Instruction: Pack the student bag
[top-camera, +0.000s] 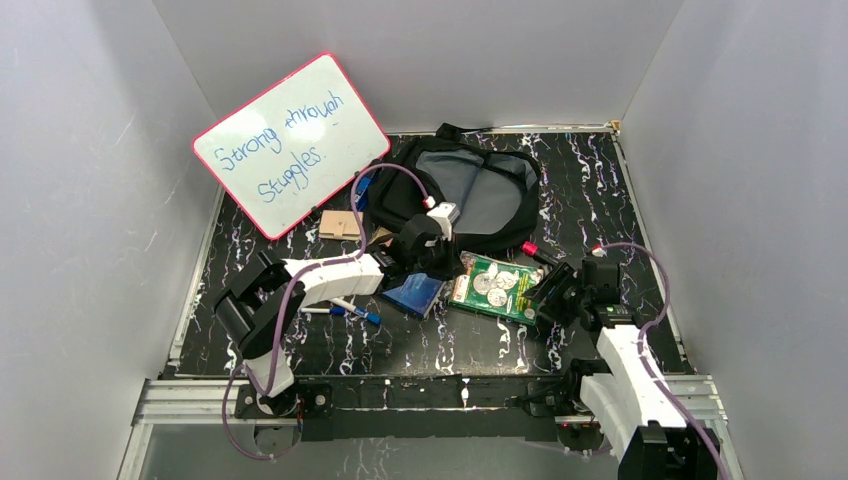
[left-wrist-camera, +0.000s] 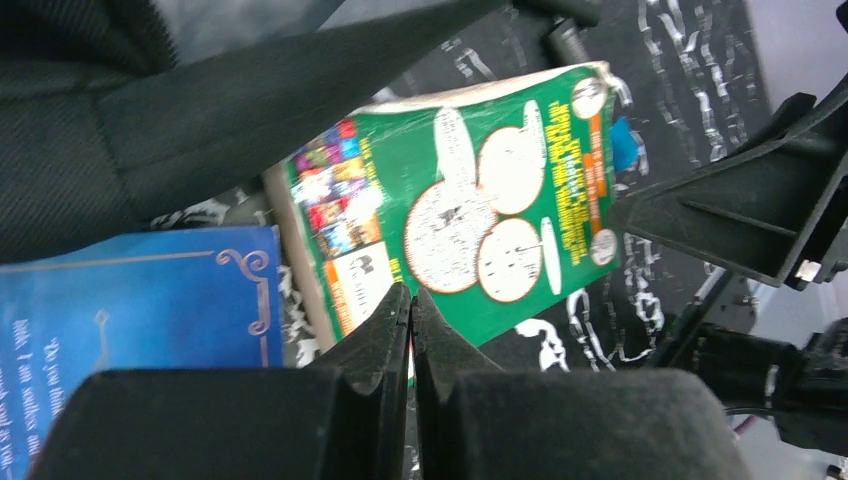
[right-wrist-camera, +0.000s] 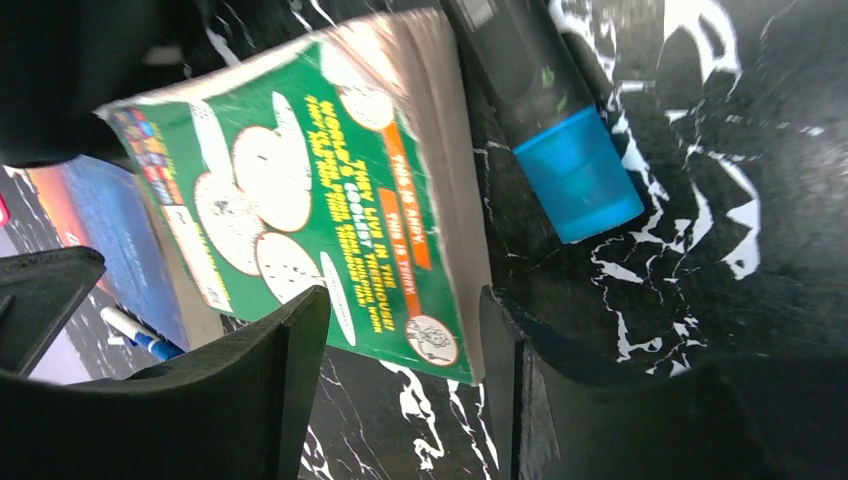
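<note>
The green book (top-camera: 490, 290) lies cover up in front of the black student bag (top-camera: 480, 190). In the left wrist view, my left gripper is shut with its tips pressed together, and the book (left-wrist-camera: 450, 235) is beyond them, outside the fingers. My right gripper stands open around the book's near right corner. One right finger (right-wrist-camera: 500, 350) is beside the page edge, the other over the cover side. Just left of the green book is a blue book (left-wrist-camera: 140, 310), partly under the left arm in the top view.
A black cylinder with a blue end (right-wrist-camera: 580, 170) lies right of the green book. Markers (top-camera: 360, 312) are at the front left, and a tan notebook (top-camera: 338, 224) is behind the left arm. A whiteboard (top-camera: 290, 145) leans at the back left. The front right table is clear.
</note>
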